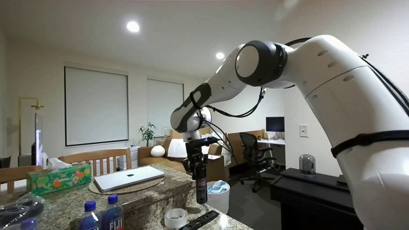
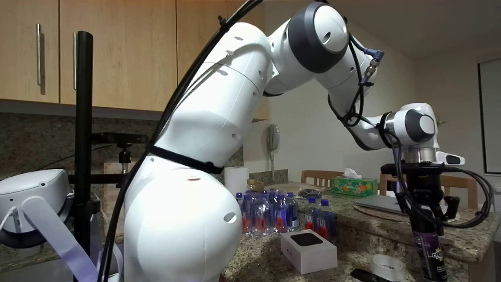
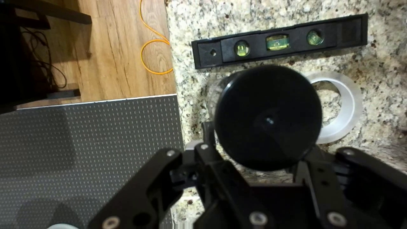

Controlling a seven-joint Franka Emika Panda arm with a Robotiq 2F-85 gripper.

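A dark can with a purple label [image 2: 428, 251] hangs upright below the arm, and my gripper [image 1: 200, 174] is shut around its upper part. The can's black round top [image 3: 269, 118] fills the middle of the wrist view, with fingers on both sides of it. In exterior view 1 the can [image 1: 201, 190] is over the near end of the granite counter, its base apparently clear of the surface. The far side of the can is hidden.
A black spirit level [image 3: 280, 42] and a roll of clear tape [image 3: 353, 105] lie close by. Water bottles [image 2: 267, 211] and a white box [image 2: 309, 253] stand farther along the counter. Beyond the counter edge are the floor and a white bin [image 1: 220, 199].
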